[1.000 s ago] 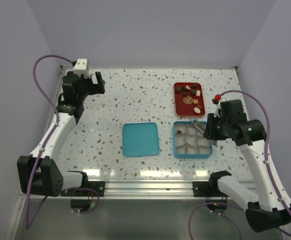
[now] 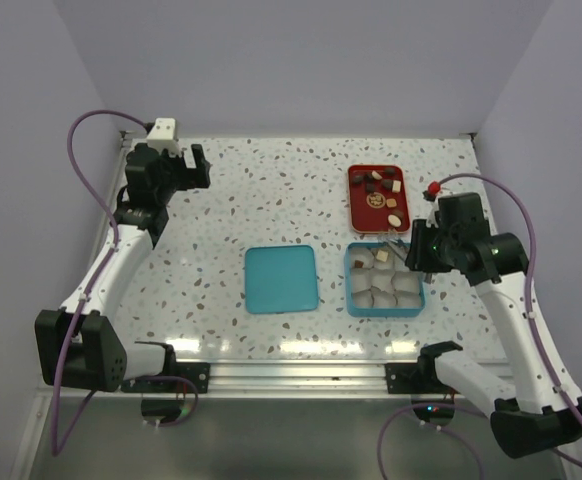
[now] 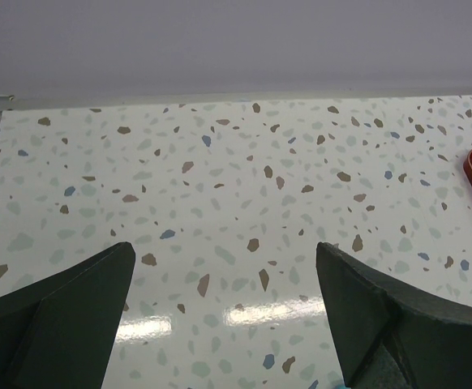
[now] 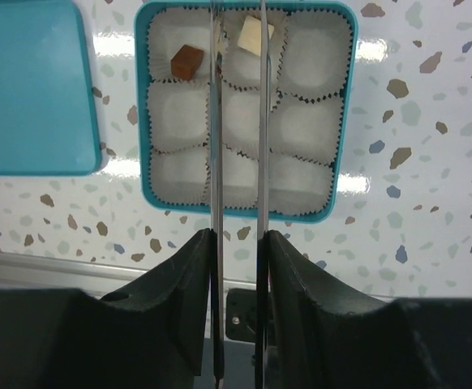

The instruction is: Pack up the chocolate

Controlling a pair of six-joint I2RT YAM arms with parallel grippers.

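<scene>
The blue box [image 2: 384, 312] holds a white divider with compartments; in the right wrist view a brown chocolate [image 4: 186, 61] is in the top-left cell and a cream one [image 4: 255, 34] in the top-middle cell. My right gripper is over the box, its long fingers part open, with nothing visible held between them. Behind the box sits the red tray [image 2: 363, 225] with assorted chocolates. My left gripper [image 2: 193, 165] stands open and empty over the table's far left.
A blue lid [image 2: 281, 280] lies left of the box. The table [image 2: 241, 190] is clear across the back left and centre.
My right arm has shifted slightly toward the back over the box, and the cream piece in the top-middle cell shows more clearly. The left arm is still.
</scene>
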